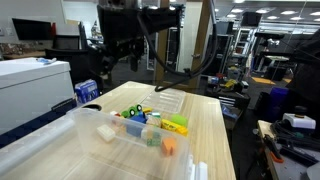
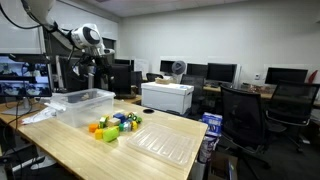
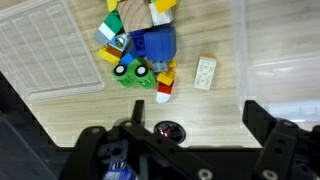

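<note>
My gripper stands open, its fingers (image 3: 127,138) wide apart with nothing held between them. Below it in the wrist view, a small cream block (image 3: 205,72) lies alone on the table. To its left sits a cluster with a blue block (image 3: 158,43), a green wheeled piece (image 3: 134,75) and a small red-and-white piece (image 3: 164,92). A clear plastic bin (image 3: 285,60) fills the right side. In the first exterior view, colored blocks show through and behind the clear bin (image 1: 105,150), with the arm above them.
A flat clear tray or lid (image 2: 172,142) lies on the table beside the blocks. A blue box (image 1: 87,91) and a white cabinet (image 1: 32,88) stand farther back. Near the wrist view's bottom is a dark round object (image 3: 170,130). Table space near the cream block is clear.
</note>
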